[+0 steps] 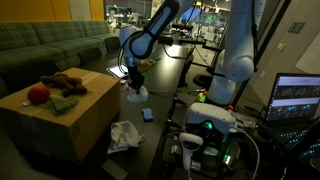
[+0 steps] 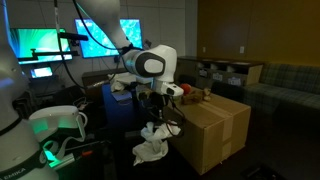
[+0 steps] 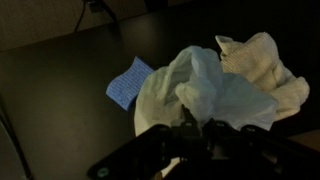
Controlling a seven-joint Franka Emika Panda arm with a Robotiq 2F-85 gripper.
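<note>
A thin, crumpled white cloth or bag hangs from my gripper, which is shut on it. In exterior view 1, the gripper is low over the dark table, to the right of the cardboard box, with the white piece beneath its fingers. A pale crumpled towel lies on the table nearer the camera. Close by is a small blue cloth or sponge. From the wrist, the blue piece is left of the held one and the towel is right, partly covered by it.
The cardboard box fills the left side, with a red round thing and a brown plush toy on top. A laptop and dark devices stand at the right. Bare dark table shows left of the blue piece.
</note>
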